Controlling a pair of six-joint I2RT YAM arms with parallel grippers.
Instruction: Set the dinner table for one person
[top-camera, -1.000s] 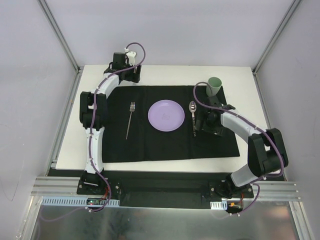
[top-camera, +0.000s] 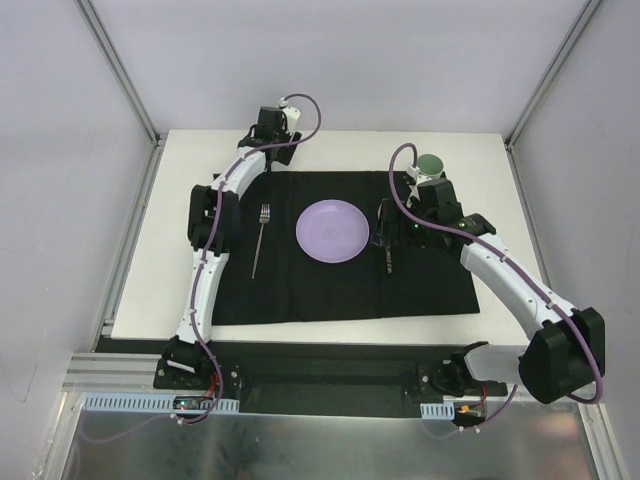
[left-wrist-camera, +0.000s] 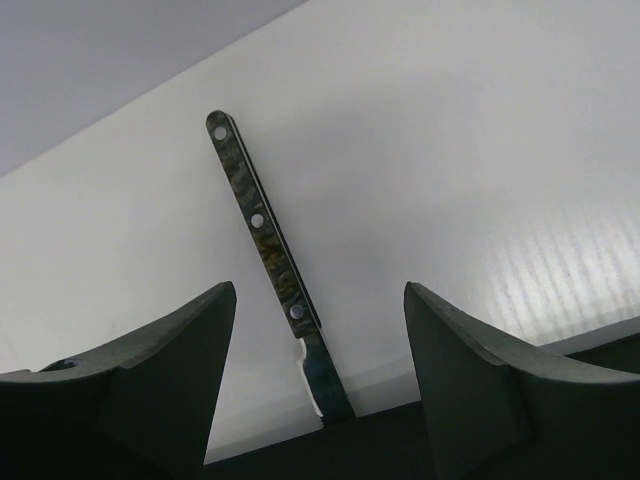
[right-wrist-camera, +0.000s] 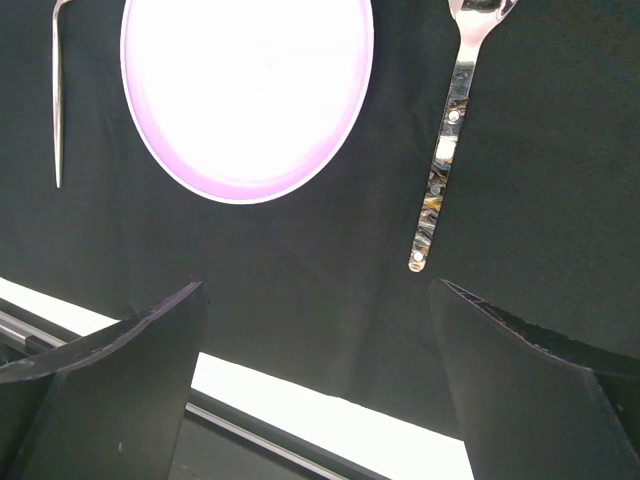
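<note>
A dark mat (top-camera: 330, 295) holds a purple plate (top-camera: 332, 231) with a fork (top-camera: 260, 240) on its left and a spoon (right-wrist-camera: 440, 170) on its right. My left gripper stands open at the back left, over a knife (left-wrist-camera: 260, 220) lying on the white strip beyond the mat; nothing is between its fingers. My right gripper hangs open above the right part of the mat, over the spoon's area, holding nothing. It partly hides the spoon in the top view.
A green cup (top-camera: 430, 160) stands at the back right, partly behind the right arm. White table (top-camera: 150, 280) borders the mat, with walls at back and sides. The front middle of the mat is clear.
The left gripper has moved right along the back edge to over the knife. The right arm has risen and shifted left from beside the spoon to over it.
</note>
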